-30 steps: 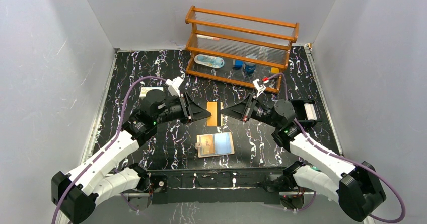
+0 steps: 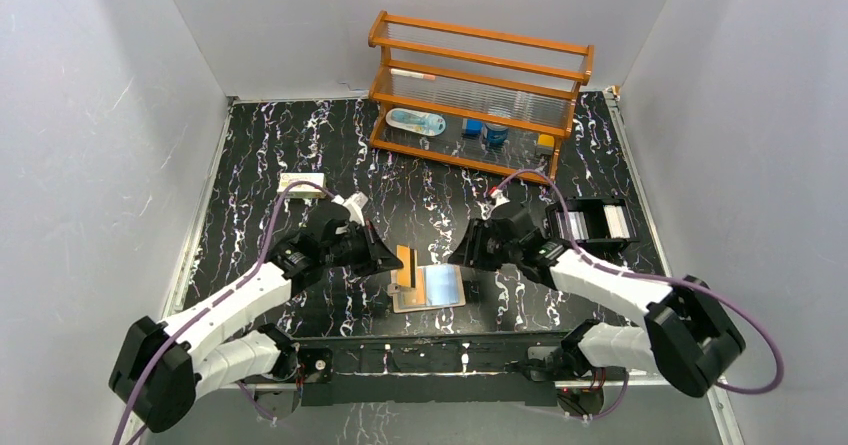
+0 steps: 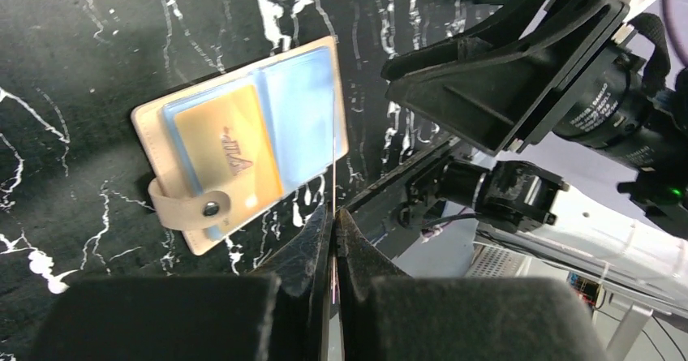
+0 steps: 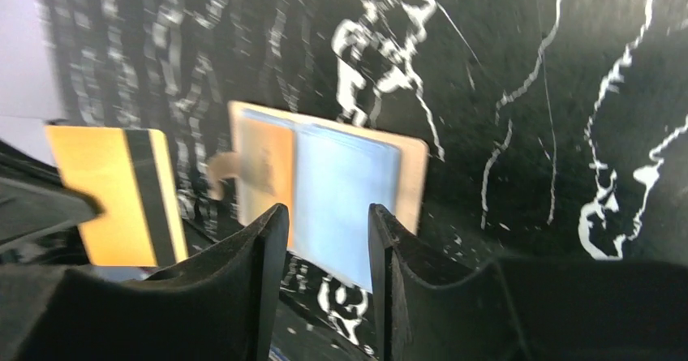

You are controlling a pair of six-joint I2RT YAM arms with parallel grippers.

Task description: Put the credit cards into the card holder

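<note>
The orange credit card (image 4: 122,195) with a dark stripe is upright, with my left gripper shut on it. The left wrist view shows the card only as a thin edge. In the top view my left gripper and the card are over the left part of the open beige card holder (image 2: 398,306). The holder has a blue pocket (image 3: 302,105) on the right and an orange card (image 3: 227,146) in its left pocket, beside the strap with a snap. My right gripper stands open, nothing between its fingers, over the holder's right side.
A wooden shelf (image 2: 480,60) with several items stands at the back. To the right lies a black box (image 2: 590,237), and at the left a small pale box (image 2: 302,179). Table between the shelf and the holder is clear.
The card was between my right gripper and my left, and now only the left one holds it. Both arms have come down to the holder.
</note>
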